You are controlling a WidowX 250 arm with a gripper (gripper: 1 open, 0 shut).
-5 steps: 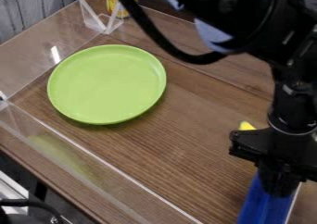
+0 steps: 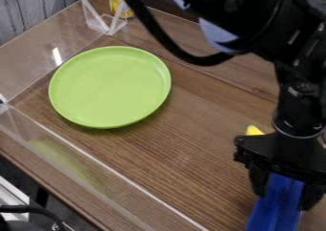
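My black gripper (image 2: 283,173) is at the right of the camera view, low over a blue object (image 2: 272,212) at the bottom right, which it partly covers. The gripper is open; whether its fingertips touch the blue object is hard to tell. A small yellow object (image 2: 254,130) shows just behind the gripper.
A green plate (image 2: 110,87) lies on the wooden table (image 2: 159,173) at the left. Clear plastic walls (image 2: 36,58) edge the table's left and front. A yellow container stands at the back left. The table's middle is clear.
Over the last second my gripper has opened at the blue object. The plate and other things have not moved.
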